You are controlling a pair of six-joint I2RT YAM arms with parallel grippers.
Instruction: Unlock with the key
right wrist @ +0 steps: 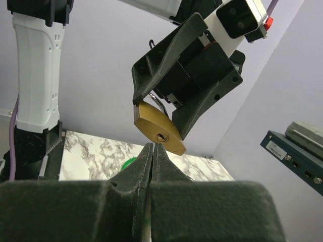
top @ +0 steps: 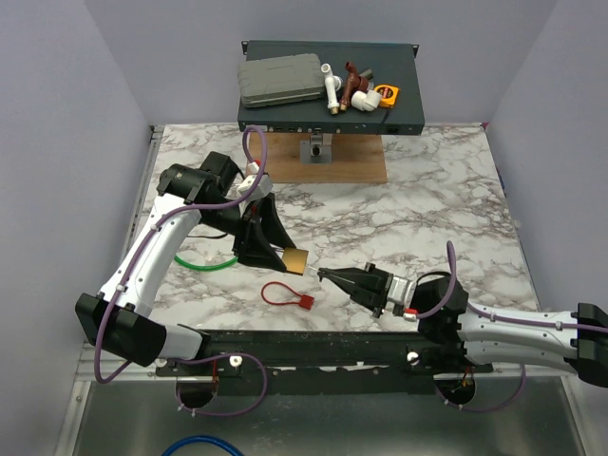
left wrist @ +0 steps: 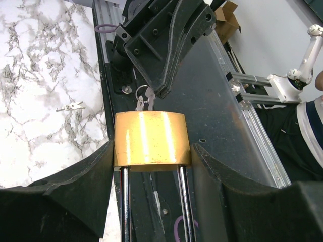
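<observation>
A gold padlock (left wrist: 151,138) is clamped by its sides in my left gripper (top: 266,249), its shackle pointing back between the fingers. In the right wrist view the padlock's keyhole face (right wrist: 151,126) is turned towards my right gripper, whose fingertips stand pressed together just below the keyhole. Silvery keys (left wrist: 150,95) on a ring show at the right fingertips in the left wrist view, just beyond the padlock. From above, a thin bright sliver (top: 313,271) spans the short space between the right fingertips and the padlock. No key tip enters the keyhole.
On the marble table lie a red cable-shackle padlock (top: 306,302) and a green loop (top: 207,264). A small key-like object (left wrist: 71,106) is on the marble. The raised dark shelf (top: 399,114) at the back holds a grey case and fittings. The table's right side is clear.
</observation>
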